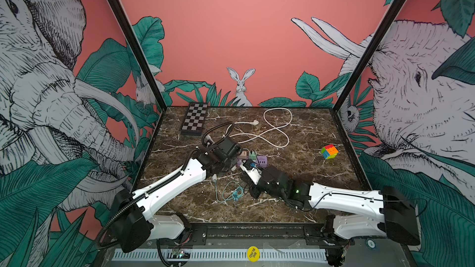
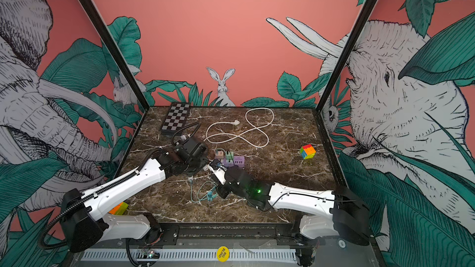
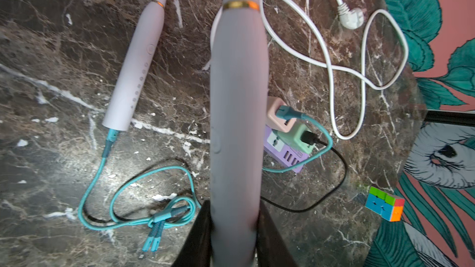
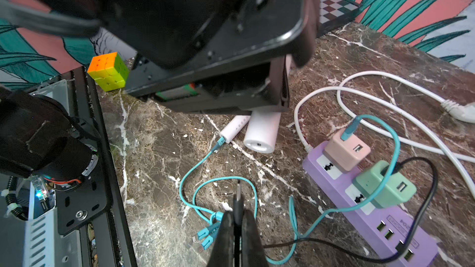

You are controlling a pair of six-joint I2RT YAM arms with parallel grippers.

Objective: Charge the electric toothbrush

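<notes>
My left gripper is shut on a pale toothbrush (image 3: 237, 94). In the right wrist view that toothbrush's lower end (image 4: 259, 141) shows, tilted toward the right gripper, with a small dark port. My right gripper is shut on a thin black cable (image 4: 341, 251); a narrow dark tip pokes out between its fingertips, apart from the port. This cable runs to a green adapter (image 4: 388, 185) in a purple power strip (image 4: 346, 202). A second toothbrush (image 3: 136, 64) lies on the table with a teal cable (image 3: 99, 173) in its base.
A pink adapter (image 4: 346, 149) carries a teal cable. Coiled teal cable ends (image 4: 210, 230) lie below the grippers. The white power cord (image 3: 341, 69) loops behind. A chessboard (image 1: 195, 118) stands back left; colourful cubes sit right (image 1: 329, 151) and front left (image 2: 118, 208).
</notes>
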